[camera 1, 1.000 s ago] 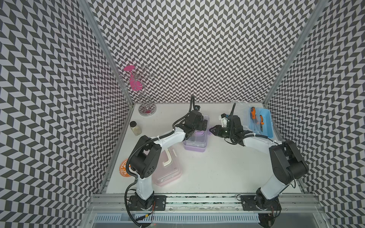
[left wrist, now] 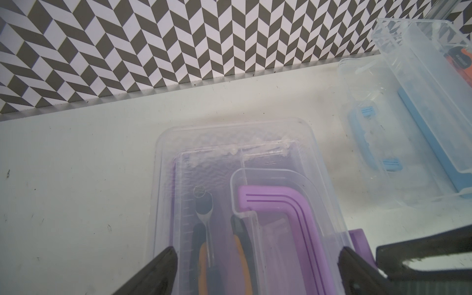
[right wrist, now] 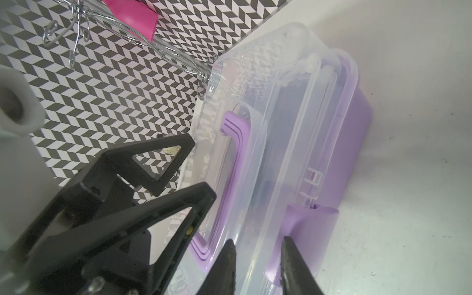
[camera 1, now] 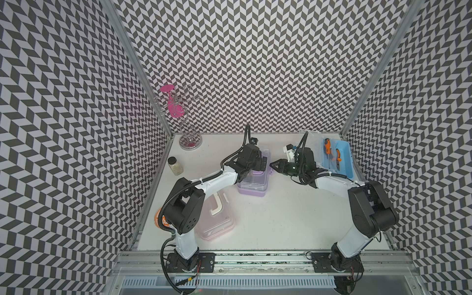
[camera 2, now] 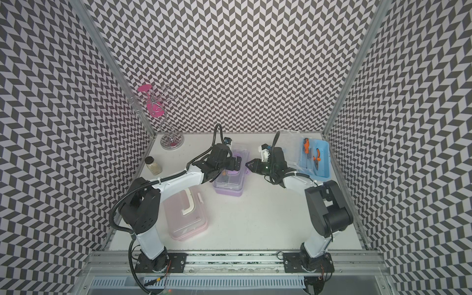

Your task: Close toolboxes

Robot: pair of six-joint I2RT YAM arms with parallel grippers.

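Observation:
The purple toolbox [camera 1: 253,185] stands mid-table with its clear lid [right wrist: 275,147] lying over the base. At its right side the purple latch flap [right wrist: 314,236] sticks outward. My left gripper is over the lid, fingers wide apart, the purple handle [left wrist: 300,216] below them. My right gripper is at the latch side with a narrow gap between its fingers; one fingertip overlaps the flap in view, and contact is unclear. Back right, the blue toolbox [camera 1: 346,169] is open, its clear lid folded left. The pink toolbox [camera 2: 184,216] at front left has its lid down.
A chrome stand with pink pieces [camera 1: 189,141] is at the back left, near a small jar [camera 1: 175,167]. An orange disc [camera 1: 157,217] lies partly behind my left arm. The front middle and right of the table are clear.
My left arm has shifted slightly left, its elbow covering more of the orange disc. The right gripper has moved slightly toward the back of the table. The toolboxes look unmoved.

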